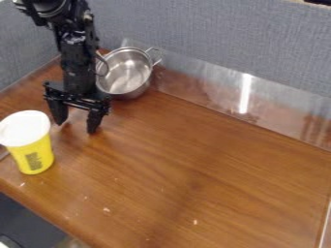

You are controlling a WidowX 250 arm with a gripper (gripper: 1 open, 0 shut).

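Note:
My black gripper (75,114) hangs open low over the wooden table, just left of the steel pot and behind the yellow cup. No green block is visible; the gripper and arm may hide one. A steel pot (130,73) with side handles stands at the back, close beside the arm. A yellow cup (34,155) with a white top stands at the front left.
The wooden table (207,174) is clear across the middle and right. A grey padded wall and a shiny strip (246,97) border the back. The table's left front edge drops off near the cup.

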